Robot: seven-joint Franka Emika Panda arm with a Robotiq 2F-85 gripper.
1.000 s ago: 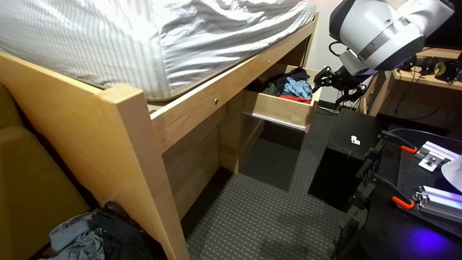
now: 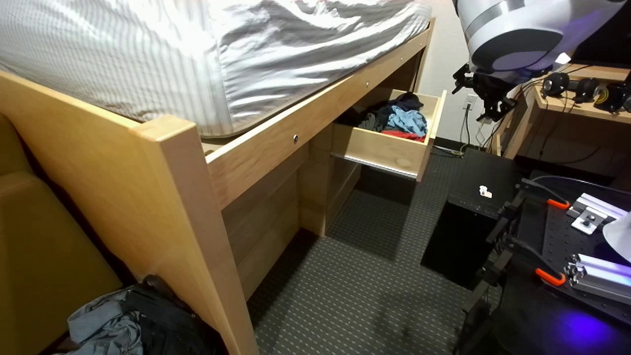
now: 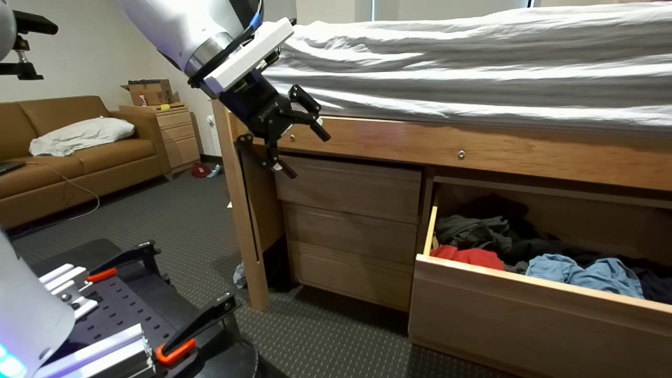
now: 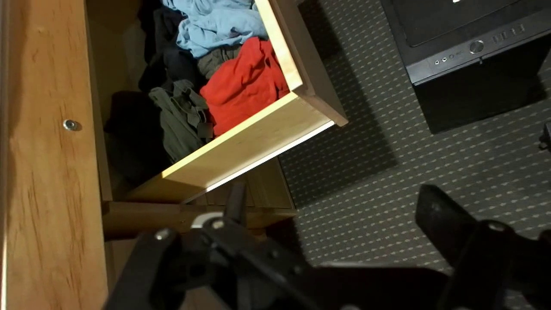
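Note:
Under the bed, a wooden drawer (image 3: 535, 315) is pulled out. In it lie a red cloth (image 4: 242, 85), a light blue cloth (image 4: 222, 28), a dark green cloth (image 4: 178, 121) and darker clothes. My gripper (image 3: 308, 155) is open, its fingers wide apart and nothing between them. It hangs above the floor, apart from the drawer; exterior view 1 also shows the gripper (image 2: 470, 105) near the far wall. In the wrist view, the two dark fingers (image 4: 432, 206) frame floor and the drawer's lower side.
The bed's wooden rail (image 3: 378, 142) runs above the drawers, below a striped mattress (image 3: 472, 75). A black computer case (image 2: 488, 180) stands on the floor facing the open drawer. Near the arm's base are clamps with orange tips (image 3: 176, 353). Carpet (image 2: 343, 284) between is clear.
My arm has risen and swung, so the gripper now sits higher and clear of the drawer front it overlapped in exterior view 1. The drawer and clothes look unchanged.

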